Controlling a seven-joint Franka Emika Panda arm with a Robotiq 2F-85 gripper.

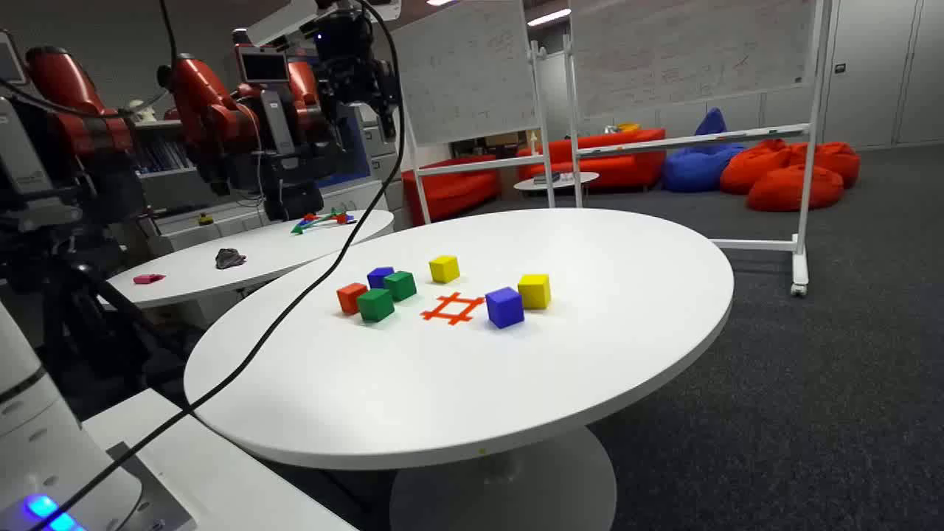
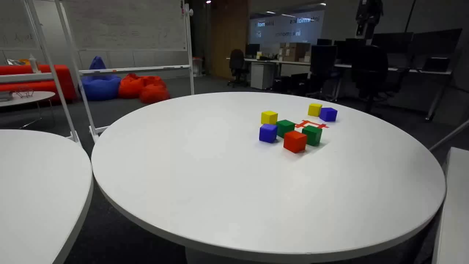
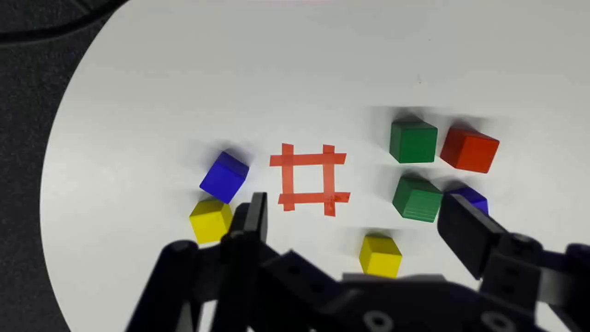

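Observation:
High above the round white table (image 1: 425, 389), my gripper stands open, its dark fingers wide apart and nothing held between them. In the wrist view, a red tape square (image 3: 308, 197) marks the tabletop, with its middle bare. Left of it, a blue cube (image 3: 222, 180) and a yellow cube (image 3: 210, 224) sit corner to corner. On the right are two green cubes, one (image 3: 415, 144) by a red cube (image 3: 474, 152) and the other (image 3: 421, 202) by a second blue cube (image 3: 471, 198), partly hidden by my right finger. Another yellow cube (image 3: 381, 257) lies below the tape, toward the gripper body.
A black cable (image 1: 292, 305) hangs across exterior view 1, in front of the table. Large parts of the tabletop (image 2: 198, 176) are clear around the cubes. Whiteboards (image 1: 699, 62) and a second white table (image 2: 39, 184) stand beyond it.

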